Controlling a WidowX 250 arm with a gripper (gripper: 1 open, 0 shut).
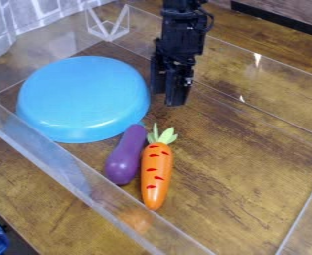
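My black gripper (171,85) is at the upper middle, low over the wooden table, just right of an upturned blue bowl or plate (83,95). Its fingers are dark, and whether they are open or shut is unclear. Below the blue piece lie a purple eggplant (127,154) and an orange carrot (157,174) with a green top, side by side.
A clear plastic barrier (65,189) runs along the left and lower left. The wooden table (245,149) is bare across the right side.
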